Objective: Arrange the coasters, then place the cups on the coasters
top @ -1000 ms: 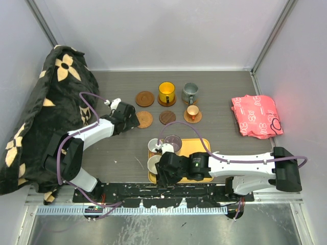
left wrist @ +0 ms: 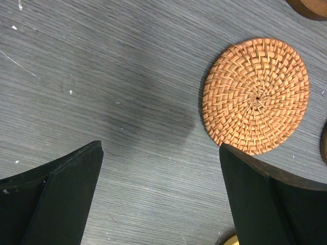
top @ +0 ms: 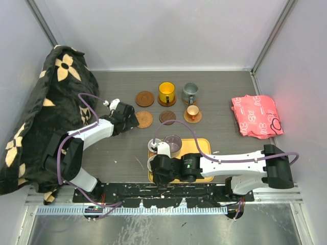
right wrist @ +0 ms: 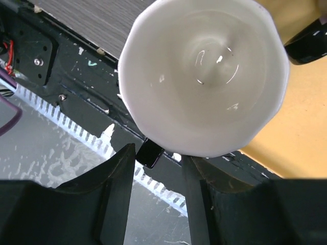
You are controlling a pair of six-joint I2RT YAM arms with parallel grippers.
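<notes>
Below my right gripper a white cup point(right wrist: 204, 76) fills much of the right wrist view, its inside facing the camera. Its short black handle point(right wrist: 149, 154) lies between the two fingers, nearer the left one, with a gap on the right. In the top view, the right gripper point(top: 162, 176) covers part of this cup point(top: 151, 162) at the tray's left end. My left gripper stands open and empty over bare table, beside a woven coaster point(left wrist: 255, 97). From above, the left gripper point(top: 133, 121) is just left of that coaster point(top: 144, 119).
A yellow tray point(top: 205, 144) also holds another white cup point(top: 155, 143) and a dark cup point(top: 173, 144). Behind stand a yellow mug point(top: 166, 92), a grey mug point(top: 190, 91) and an orange cup point(top: 192, 112) on coasters. Empty brown coasters point(top: 144, 98) lie nearby. A pink cloth point(top: 257, 116) lies right.
My right gripper has shifted slightly left and toward the front edge, covering more of the lower white cup. The left arm and the coasters have stayed put.
</notes>
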